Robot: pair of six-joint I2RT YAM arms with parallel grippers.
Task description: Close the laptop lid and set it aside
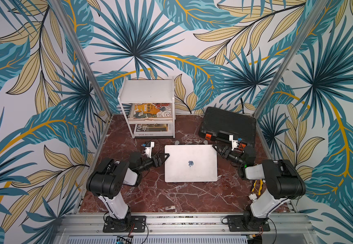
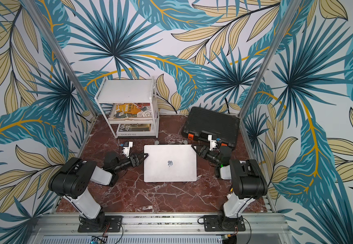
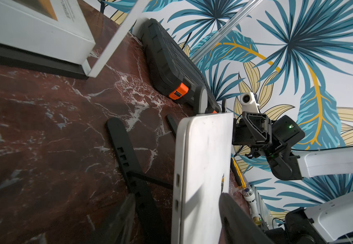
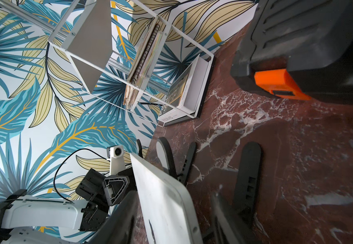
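Note:
The silver laptop (image 1: 190,172) (image 2: 169,172) lies with its lid closed in the middle of the marble table, on a dark stand whose arms (image 3: 119,142) (image 4: 247,170) show below it in both wrist views. My left gripper (image 1: 164,158) is at the laptop's left side, its fingers open around that edge in the left wrist view. My right gripper (image 1: 218,149) is at the upper right side, fingers apart with the laptop's edge (image 4: 168,191) between or just before them. Whether either touches the laptop is unclear.
A white shelf rack (image 1: 145,87) with books stands at the back left. A black case (image 1: 227,122) with orange latches lies at the back right, close behind my right gripper. Yellow tools (image 3: 238,172) lie at the right edge. The front of the table is clear.

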